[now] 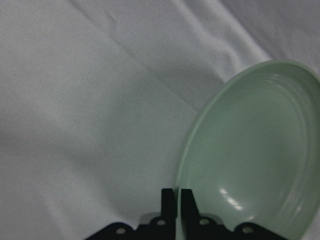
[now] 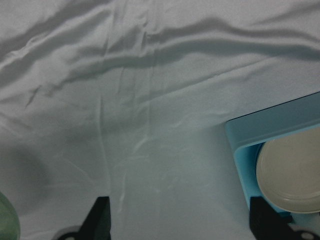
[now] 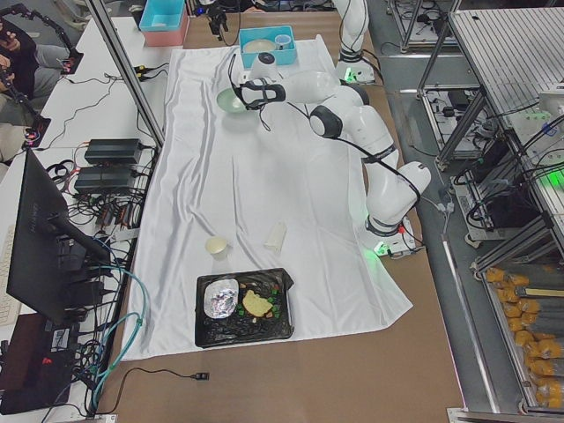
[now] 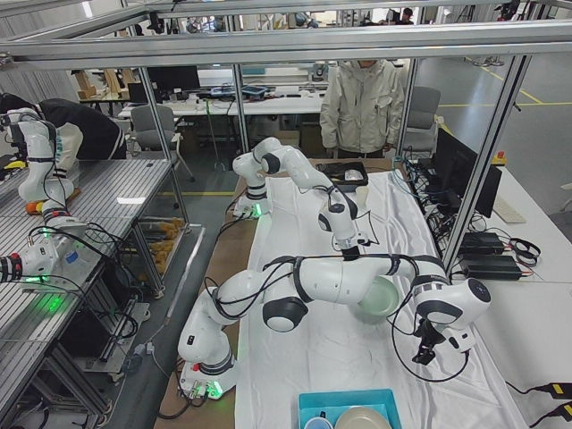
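Note:
A pale green plate [image 1: 250, 145] is held just above the white cloth; in the left wrist view its rim runs down to my left gripper, whose two black fingertips sit close together on that rim. They are shut on it, and the rim appears between them. My right gripper stands open over bare cloth in the right wrist view, with the plate's edge at far left and a blue bin [image 2: 241, 165] holding a cream dish [image 2: 292, 170] to its right.
A black tray [image 3: 242, 335] with foil and food, a small cream cup [image 3: 218, 246] and a pale elongated item [image 3: 276, 236] lie at the other end of the cloth. The middle of the cloth is largely clear.

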